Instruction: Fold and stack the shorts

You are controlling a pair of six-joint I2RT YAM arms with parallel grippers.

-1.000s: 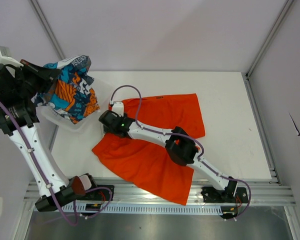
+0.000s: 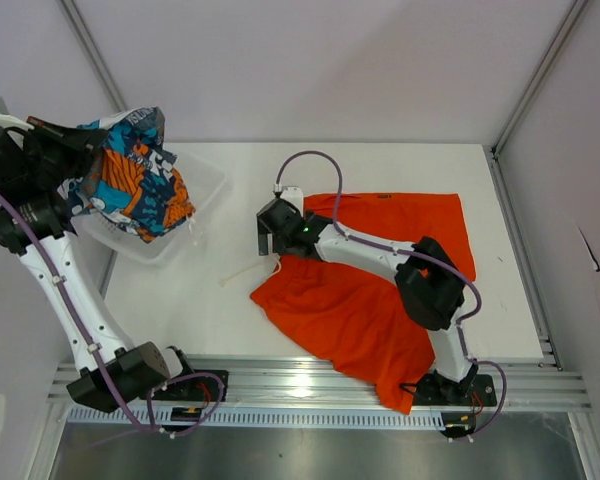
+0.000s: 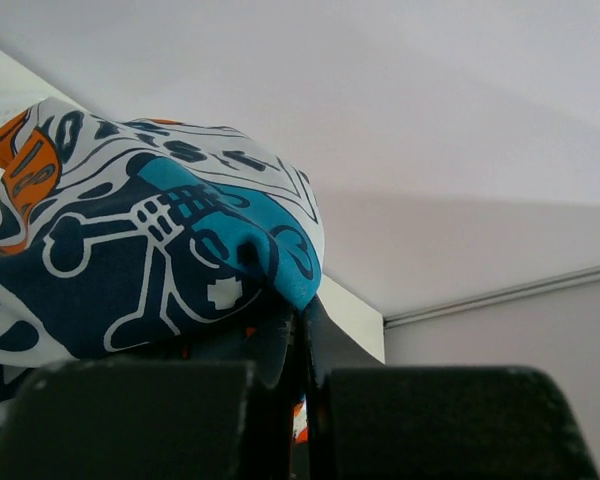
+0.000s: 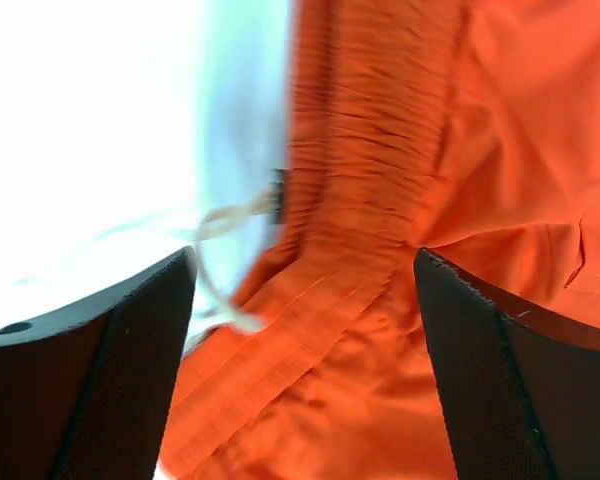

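My left gripper (image 2: 85,140) is shut on blue, orange and white patterned shorts (image 3: 150,240), holding them up over the white bin at the upper left. Red shorts (image 2: 350,310) lie spread on the table, part hanging over the front edge. My right gripper (image 2: 270,230) is low at their left edge, its fingers apart around the waistband (image 4: 350,200), with a pale drawstring (image 4: 220,220) showing; no grasp is visible.
The white bin (image 2: 205,175) stands at the table's left, partly hidden by the patterned shorts. Bare table (image 2: 170,310) is free at the front left and the right edge.
The right gripper has moved rightward across the table, and the red shorts have shifted right with it, baring table and drawstring on the left. The held patterned shorts have moved slightly left.
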